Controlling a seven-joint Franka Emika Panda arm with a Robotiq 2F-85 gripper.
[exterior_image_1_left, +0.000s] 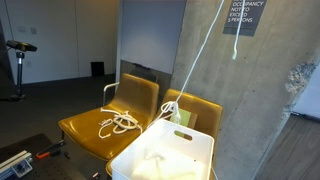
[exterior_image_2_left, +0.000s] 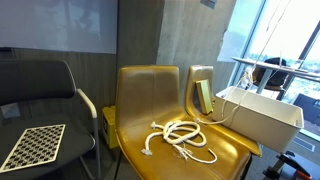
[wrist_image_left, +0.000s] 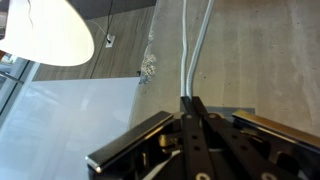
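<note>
In the wrist view my gripper is shut, with white rope at its fingertips and two strands running away from them. The gripper is outside both exterior views. In exterior view 1 a long strand of rope comes down from the top edge to a looped part at the back rim of the white bin. A shorter end hangs beside it. Pale shapes in the bin look like rope, but are hard to make out. A coil of white rope lies on the front tan chair's seat.
Two tan chairs stand side by side by a concrete wall. A greenish-yellow block rests on the farther chair. A dark armchair holding a checkered board is at the left in exterior view 2.
</note>
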